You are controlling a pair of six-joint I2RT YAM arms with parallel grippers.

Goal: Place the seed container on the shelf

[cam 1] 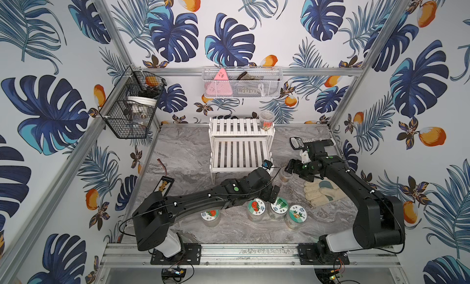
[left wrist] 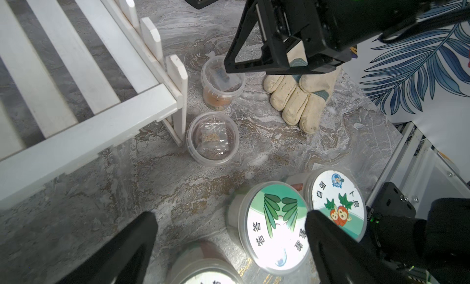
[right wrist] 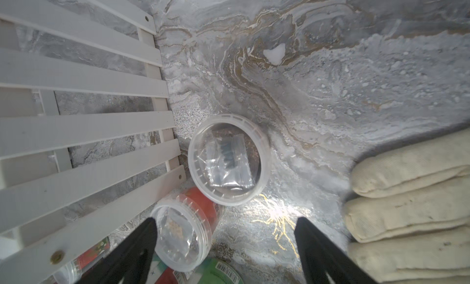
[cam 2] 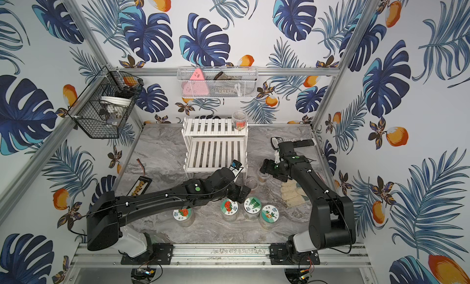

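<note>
A white slatted two-tier shelf [cam 1: 240, 170] stands at the back centre; a clear container [cam 1: 266, 118] sits on its upper tier. Beside its right side stand two small clear seed containers, one [left wrist: 212, 139] nearer the front, another [left wrist: 220, 95] behind it, both with packets inside. My right gripper [cam 1: 294, 169] hovers low over the rear container [right wrist: 227, 161], its fingers apart with nothing between them. My left gripper [cam 2: 237, 193] is open above the lidded jars at the front, nothing held.
Several lidded jars [cam 1: 255, 209] stand along the front. A pair of cream gloves [cam 1: 325, 193] lies on the right, a black device [cam 2: 301, 142] at the back right, a phone [cam 1: 164, 185] on the left. Wire baskets hang on the walls.
</note>
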